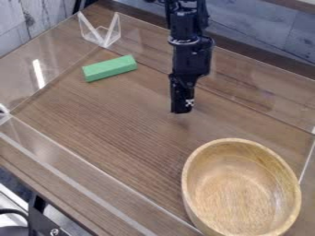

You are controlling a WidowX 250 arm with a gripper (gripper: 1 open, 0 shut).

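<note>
The black robot arm reaches down from the top centre to the wooden table (110, 147), its gripper (186, 105) low over the middle of the table. Whether its fingers are open or shut, and whether anything small is between them, is too dark and small to tell. A green block (109, 67) lies to the gripper's upper left. A large tan bowl (240, 154) sits at the lower right.
A clear plastic object (102, 29) stands at the back left. A wall runs along the back. The middle and lower left of the table are clear. Cables show at the lower left corner.
</note>
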